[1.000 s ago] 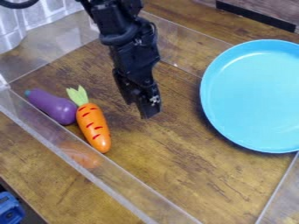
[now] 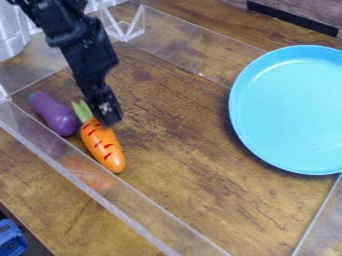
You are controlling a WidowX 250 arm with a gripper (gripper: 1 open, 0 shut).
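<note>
The black gripper (image 2: 100, 108) is low over the left side of the wooden board, at the leafy top of an orange toy carrot (image 2: 103, 148). A purple toy eggplant (image 2: 55, 114) lies just left of the carrot, beside the gripper. The gripper is slightly blurred, and I cannot tell whether its fingers are open or shut, or whether they touch the carrot.
A large blue plate (image 2: 287, 110) fills the right side. Clear plastic walls border the work area. The middle of the wooden surface (image 2: 187, 170) is clear. A small blue object (image 2: 8, 240) sits at the lower left, outside the wall.
The gripper has moved left from the middle of the board to the carrot's top and the eggplant. The plate and vegetables look nearly unmoved.
</note>
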